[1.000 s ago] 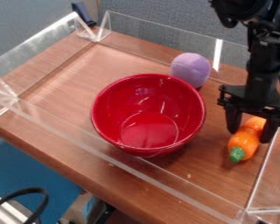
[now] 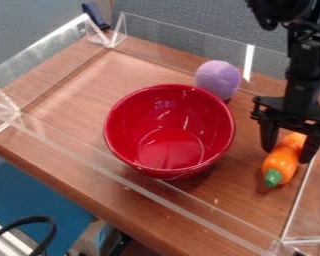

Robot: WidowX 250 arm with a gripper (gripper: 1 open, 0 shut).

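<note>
My black gripper (image 2: pixel 290 133) reaches down at the right edge of the wooden table, its fingers low over an orange toy carrot (image 2: pixel 279 165) with a green tip pointing toward the front. The fingers stand around or just above the carrot's upper part; whether they touch or grip it I cannot tell. A large red bowl (image 2: pixel 168 133) sits left of the carrot, and a purple round object (image 2: pixel 218 78) lies behind the bowl.
Clear plastic walls (image 2: pixel 1 113) edge the wooden table (image 2: pixel 83 160) on several sides. The table's left part is free. A dark cable loops at the bottom left, off the table.
</note>
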